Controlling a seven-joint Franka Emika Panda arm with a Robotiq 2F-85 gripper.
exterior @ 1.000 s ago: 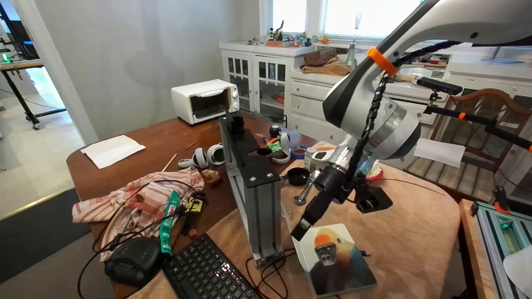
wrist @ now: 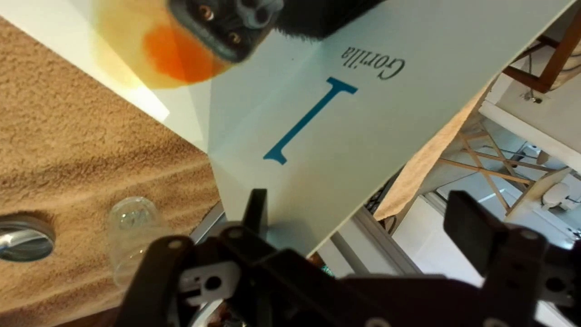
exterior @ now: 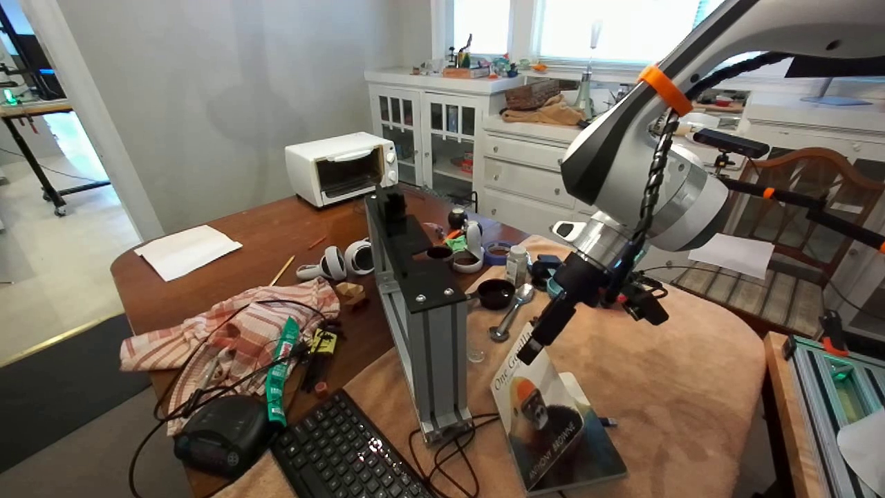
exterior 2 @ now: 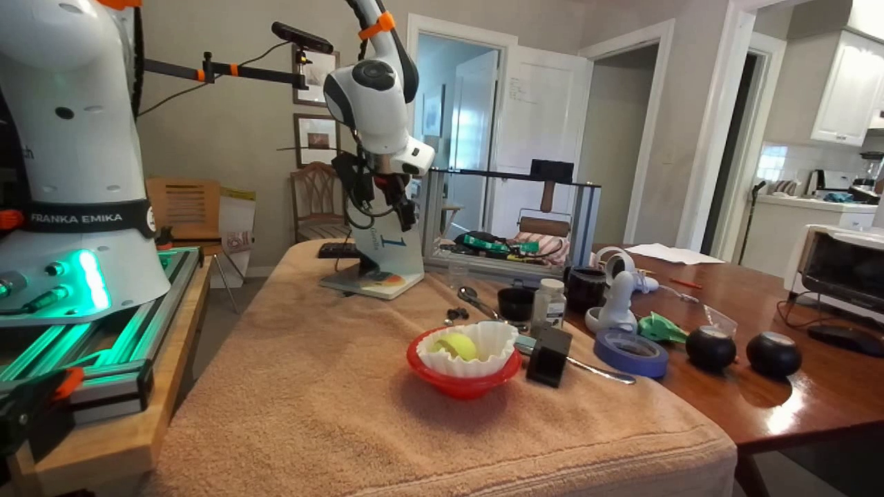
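A picture book (exterior: 572, 473) lies on the tan towel, with one leaf or cover (exterior: 518, 390) raised at a slant above it. That raised part's inner face (exterior 2: 387, 236) bears "Gorilla" and a blue numeral; orange and yellow colour the flat page (exterior 2: 385, 281) beneath. My gripper is open, its fingers wide apart. One finger (wrist: 256, 212) overlaps the raised face in the wrist view; the other stands beyond its free edge. Whether that finger touches the face cannot be told. In exterior view 1, the dark fingers (exterior: 543, 332) are at the leaf's upper edge.
A metal frame (exterior: 440, 357) stands close beside the book, and a keyboard (exterior: 348, 452) lies past it. A spoon (exterior: 511, 314) and a clear cup (wrist: 133, 218) are near. Bare towel (exterior 2: 290, 397) spreads in front of the red bowl (exterior 2: 464, 386).
My gripper has moved up and to the right in exterior view 1. The raised part has tilted rightward over the flat page, now showing its printed outer face there.
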